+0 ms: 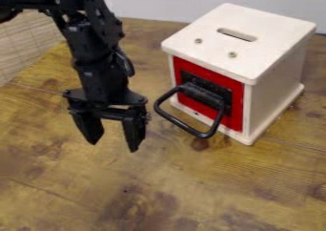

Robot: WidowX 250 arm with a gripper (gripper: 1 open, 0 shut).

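A black robot arm reaches down from the top left, and its gripper (111,130) hangs over the wooden table with its two fingers apart and nothing visible between them. To its right stands a white box (251,39) with a red front panel (192,66) and a large black loop handle (201,131) that juts out toward the lower left. The gripper is left of the handle, apart from it.
The wooden table (163,192) is bare in the foreground and at the lower right. A woven mat (26,49) lies at the back left. A pale wall runs along the back right.
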